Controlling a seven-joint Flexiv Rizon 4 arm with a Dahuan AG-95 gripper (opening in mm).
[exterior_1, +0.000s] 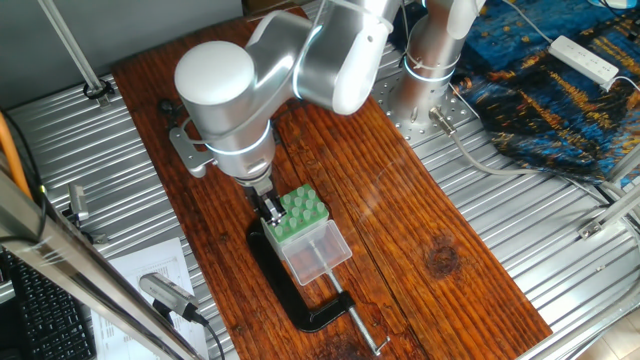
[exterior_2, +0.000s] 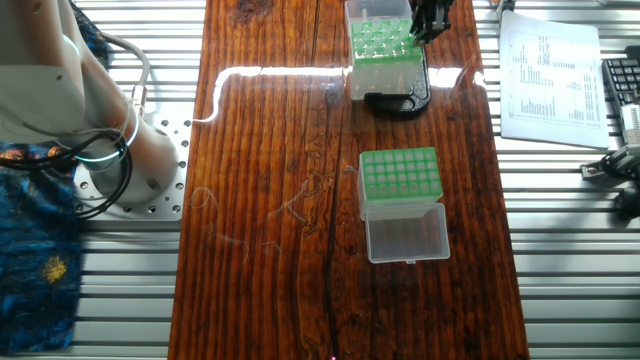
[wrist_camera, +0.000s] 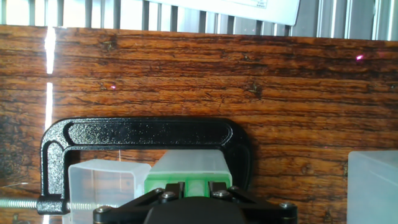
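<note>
A tip box with a green top holding rows of pale round pieces (exterior_1: 297, 212) stands on the wooden table, its clear lid folded open (exterior_1: 318, 252). My gripper (exterior_1: 270, 209) points down at the box's left edge. From the wrist, its fingers (wrist_camera: 175, 190) stand a short way apart over the green top (wrist_camera: 158, 180). Light green shows between them; whether a piece is held there cannot be made out. In the second exterior view this box (exterior_2: 385, 78) is at the top, with the gripper (exterior_2: 428, 32) at its right corner.
A black C-clamp (exterior_1: 290, 285) lies around the box, its screw rod (exterior_1: 362, 328) reaching toward the front. Another green-topped box (exterior_2: 400, 175) with an open clear lid (exterior_2: 407, 235) sits apart, its holes looking empty. Bare table lies left of both boxes in the second exterior view.
</note>
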